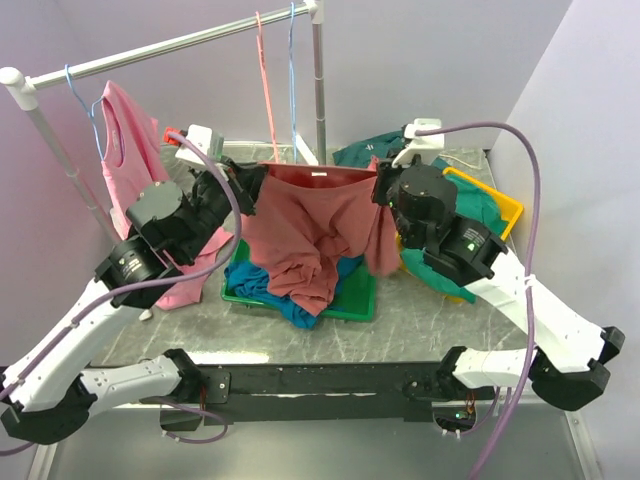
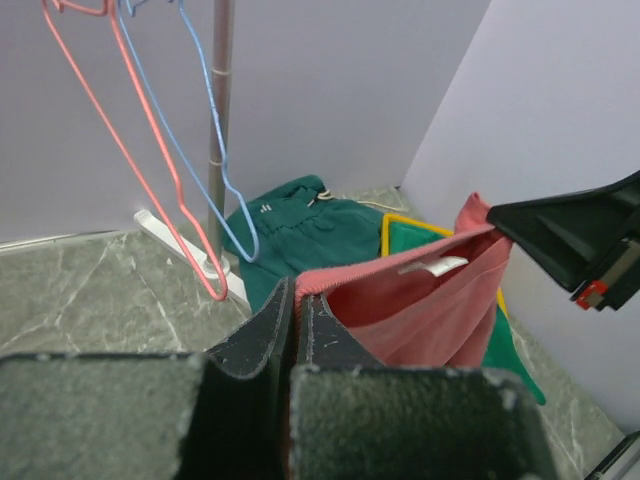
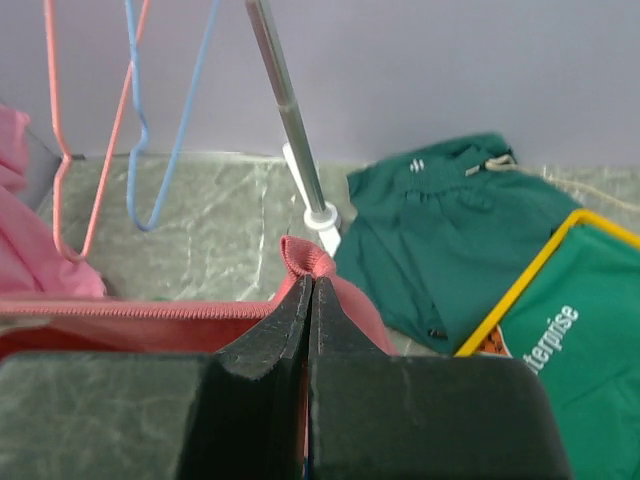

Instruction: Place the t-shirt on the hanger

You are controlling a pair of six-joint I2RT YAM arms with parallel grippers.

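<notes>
A salmon-pink t-shirt (image 1: 310, 230) hangs stretched by its collar between my grippers, above a green basket (image 1: 345, 310) holding blue cloth. My left gripper is shut on the shirt's edge. My right gripper is shut at the other end, with fabric at its fingertips. Empty pink and blue hangers dangle from the rail (image 1: 170, 45), behind the shirt in the top view; in the right wrist view they are at upper left.
A pink garment (image 1: 130, 160) hangs at the left end of the rail. A yellow tray (image 1: 505, 210) with green cloth stands at the right, near dark green garments (image 3: 450, 230). The rail's post (image 1: 319, 80) stands at the back centre.
</notes>
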